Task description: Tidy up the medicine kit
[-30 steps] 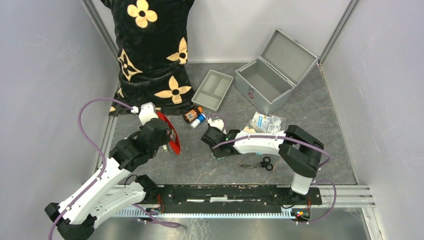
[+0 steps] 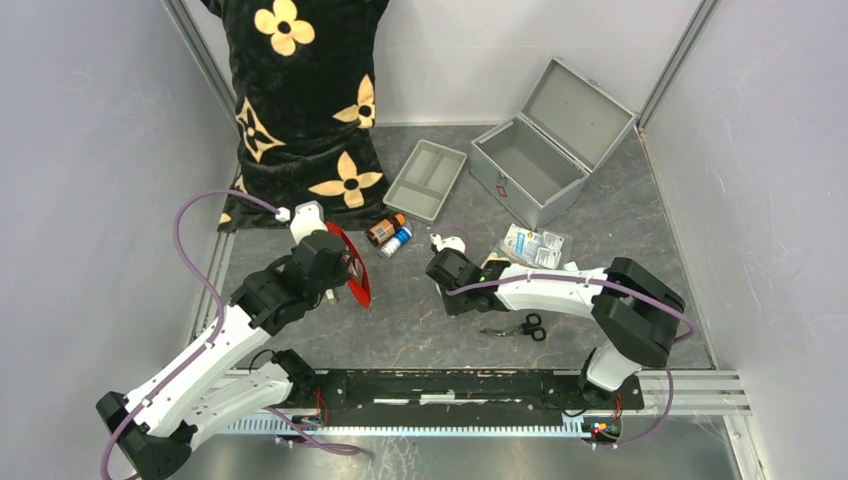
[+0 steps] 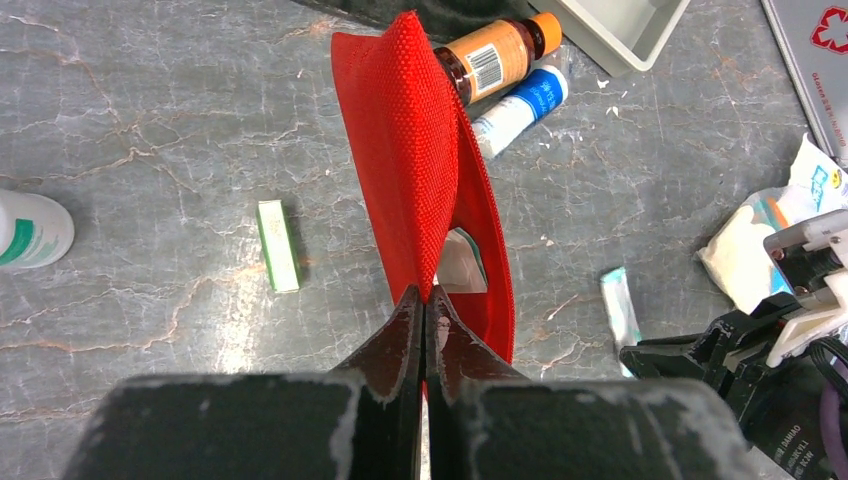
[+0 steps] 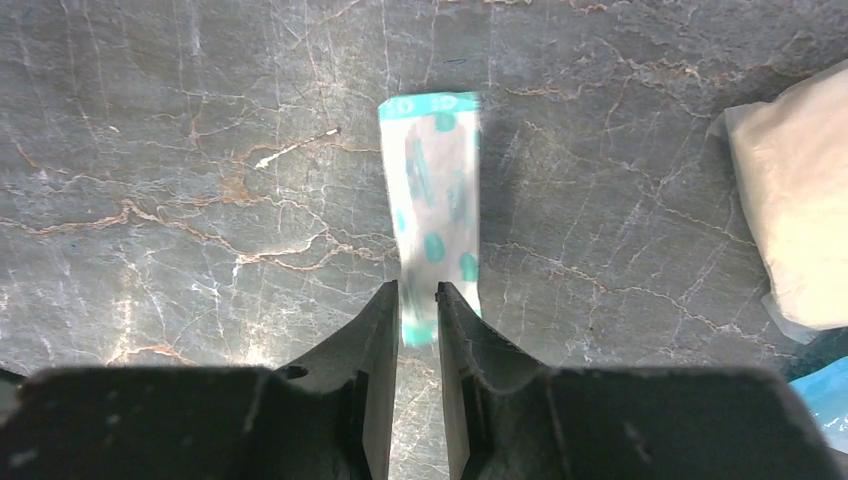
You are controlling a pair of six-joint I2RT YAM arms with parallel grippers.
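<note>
A red mesh pouch hangs upright from my left gripper, which is shut on its lower edge; something clear shows inside its opening. In the right wrist view, a slim white packet with teal spots and ends lies flat on the grey floor. My right gripper is over its near end, the fingers apart by a narrow gap in which that end shows. Whether the fingers touch the packet, I cannot tell. The silver medicine case stands with its lid up, its visible interior empty. Left of it lies an empty divided tray.
A brown bottle and a blue-white tube lie below the tray. Bagged supplies sit near the right forearm, scissors in front. A green-white box and a white bottle are on the left.
The right arm has shifted rightward over the floor. My left arm has moved slightly right, carrying the red pouch with it. The case and tray have stayed still.
</note>
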